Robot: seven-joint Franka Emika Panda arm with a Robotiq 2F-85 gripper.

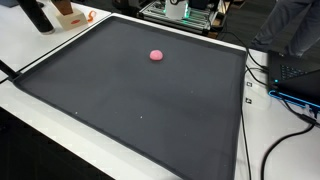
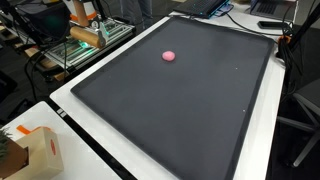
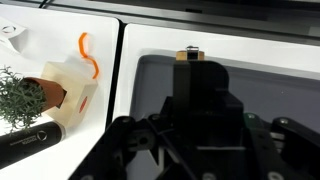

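Note:
My gripper fills the lower middle of the wrist view, dark and seen from behind. A small tan piece [image 3: 183,56] with a metallic bit shows at its tip, and the fingers look shut on it. Most of this piece is hidden, so its shape is unclear. A round pink object [image 1: 156,55] rests on the dark grey mat [image 1: 150,100], towards its back edge. Exterior view 2 shows the same pink object [image 2: 168,56]. Neither exterior view clearly shows the gripper, and the wrist view does not show the pink object.
Beside the mat's corner stand a potted plant [image 3: 20,98], a pale wooden block [image 3: 68,88] and an orange curved item [image 3: 92,56]. A laptop [image 1: 296,82] and cables lie at the right in exterior view 1. The mat's middle and front are clear.

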